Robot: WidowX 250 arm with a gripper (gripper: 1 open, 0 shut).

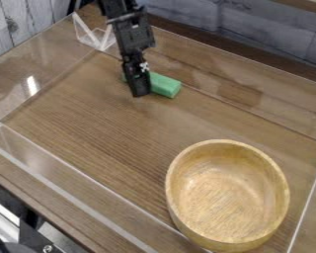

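Observation:
A green block (158, 85) lies on the wooden table at the upper middle. My dark gripper (139, 81) is down at the block's left side, over part of it. Its fingertips are small and dark, so whether they grip the block cannot be made out. A yellow bowl (227, 192) stands at the lower right.
The table (95, 148) is bare around the block and toward the front left. A clear plastic-looking object is at the upper left edge. A wall runs along the top right.

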